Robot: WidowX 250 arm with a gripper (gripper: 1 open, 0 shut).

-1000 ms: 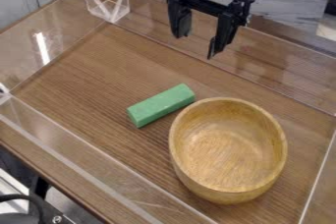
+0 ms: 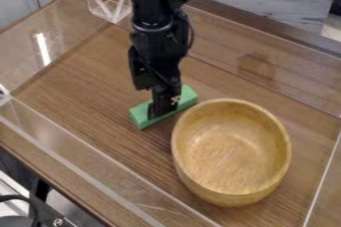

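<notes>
My black gripper point(image 2: 158, 90) hangs down over the green block point(image 2: 144, 112), its lower part at the block's upper face. The block lies on the wooden table point(image 2: 74, 82), just left of a tan oval bowl point(image 2: 229, 149). The gripper is open; whether it touches the block is hard to tell, as it hides part of it.
A clear plastic object point(image 2: 110, 2) stands at the back left. The table is clear to the left and to the back right. The bowl takes up the front right, and dark cables point(image 2: 27, 203) lie at the bottom left corner.
My gripper has come down and toward the front left from high at the back right, and is now at the green block. The block and bowl are in the same places.
</notes>
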